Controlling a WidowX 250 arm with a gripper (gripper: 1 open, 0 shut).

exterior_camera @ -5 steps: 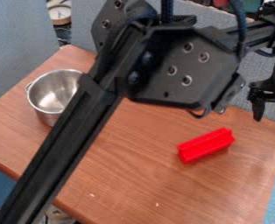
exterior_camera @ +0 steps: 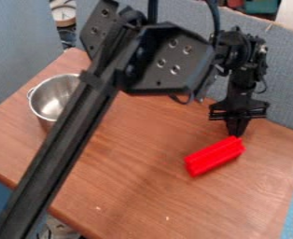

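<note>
The black arm spans the camera view from bottom left up to the top. Its gripper point(exterior_camera: 236, 127) points down at the right of the table, just behind a red block point(exterior_camera: 214, 156), with its fingers looking shut and nothing visible between them. Whether the tips touch the tabletop is hard to tell. A steel pot point(exterior_camera: 47, 101) sits at the left, partly hidden by the arm.
Wooden tabletop point(exterior_camera: 136, 187) is clear in the lower middle and front. Grey padded walls point(exterior_camera: 280, 84) border the back and left. A blue strip point(exterior_camera: 292, 210) lies at the right edge.
The gripper has moved left from the right edge to behind the red block, and the arm's linkage has shifted. The block has shifted slightly left; the pot stays where it was.
</note>
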